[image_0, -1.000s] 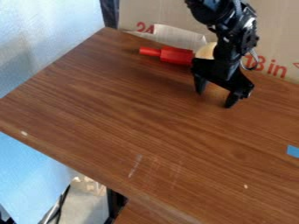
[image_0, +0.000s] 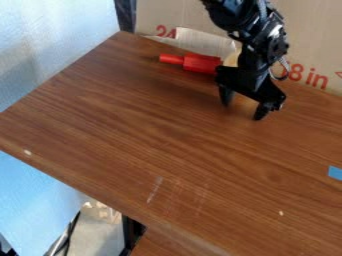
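Note:
A black robot gripper (image_0: 242, 105) hangs low over the back right of the wooden table, its two fingers pointing down, spread apart near the tabletop. Whether anything small is between them is hard to tell. Just left of the arm lies a red cylindrical object (image_0: 198, 63) with a thinner red end, like a rolling pin. A pale, light tan object behind the arm is mostly hidden.
A cardboard sheet (image_0: 314, 50) with red print stands along the back. A whitish roll or strip (image_0: 201, 40) lies behind the red object. A blue patch (image_0: 335, 172) is at the right. The front and left of the tabletop are clear.
The arm and gripper have shifted very slightly left and up since about a second ago. The other things look unmoved.

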